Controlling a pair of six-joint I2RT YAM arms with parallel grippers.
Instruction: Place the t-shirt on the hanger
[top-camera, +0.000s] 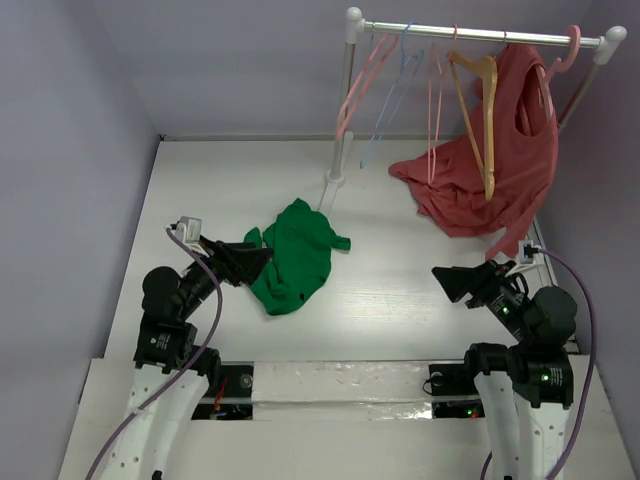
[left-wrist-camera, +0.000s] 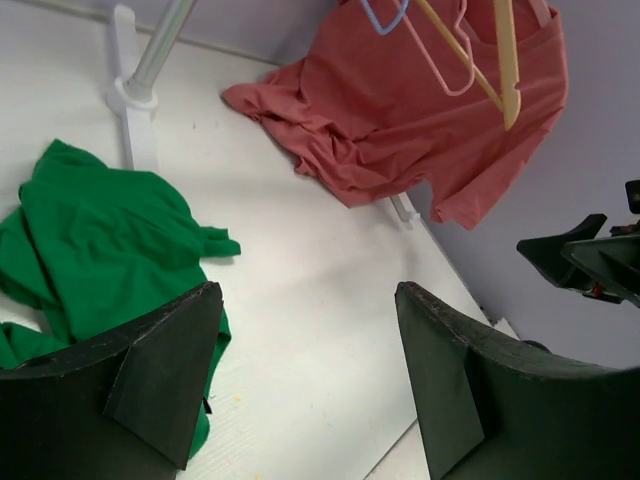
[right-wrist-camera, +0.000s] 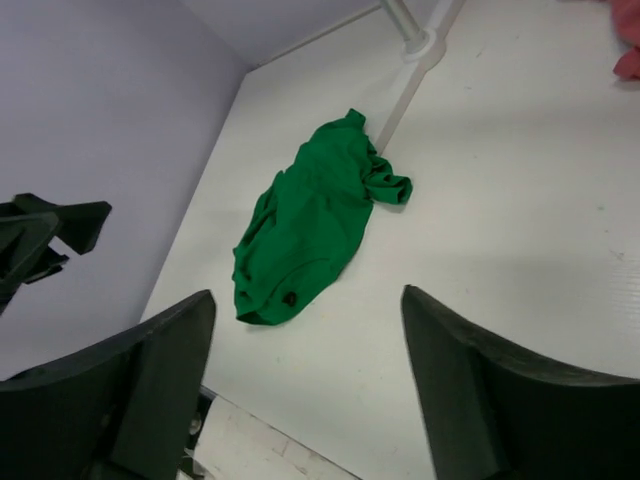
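A crumpled green T-shirt (top-camera: 300, 250) lies on the white table, left of centre. Several hangers hang from the rail, among them a wooden one (top-camera: 488, 120), pink ones and a blue one. My left gripper (top-camera: 262, 258) is open above the shirt's left part, its fingers empty in the left wrist view (left-wrist-camera: 309, 300). On the right side, my right gripper (top-camera: 450, 280) is open over the table, nothing between its fingers, which look blurred in the right wrist view.
A red garment (top-camera: 520, 170) hangs at the rack's right and spreads onto the table. The rack's post (top-camera: 341, 150) and foot stand at the back centre. Bare table (top-camera: 390, 300) lies between the two grippers. Grey walls enclose both sides and the back.
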